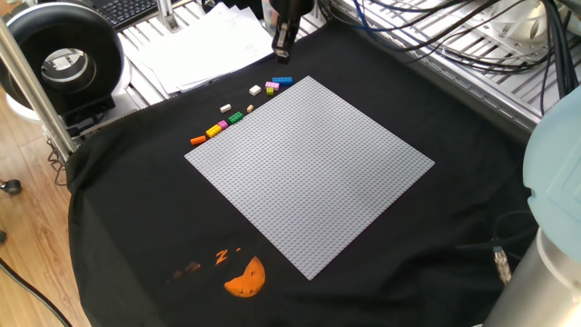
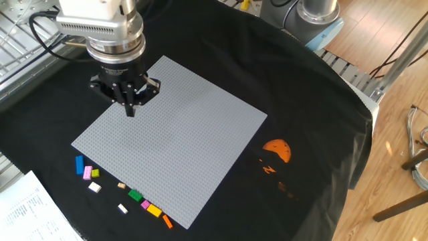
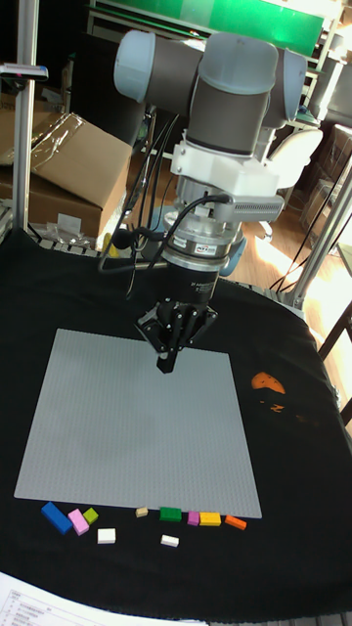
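Note:
The grey studded baseplate (image 1: 310,173) lies flat on the black cloth, with no bricks on it. My gripper (image 2: 130,112) hangs in the air with its fingers together, and no brick shows between them. In exterior view 3 the gripper (image 3: 165,364) appears in front of the baseplate's far part. Along one plate edge lie loose bricks: blue (image 2: 79,165), pink (image 2: 87,173), lime (image 2: 95,173), tan (image 2: 121,185), green (image 2: 135,195), magenta (image 2: 145,205), yellow (image 2: 154,210) and orange (image 2: 167,221). A white brick (image 2: 95,187) and a smaller white brick (image 2: 123,209) lie farther out.
White papers (image 1: 204,50) lie beyond the bricks at the table's side. An orange print (image 1: 245,278) marks the black cloth. Cables (image 1: 436,36) run over the metal rack. Around the baseplate's other sides the cloth is clear.

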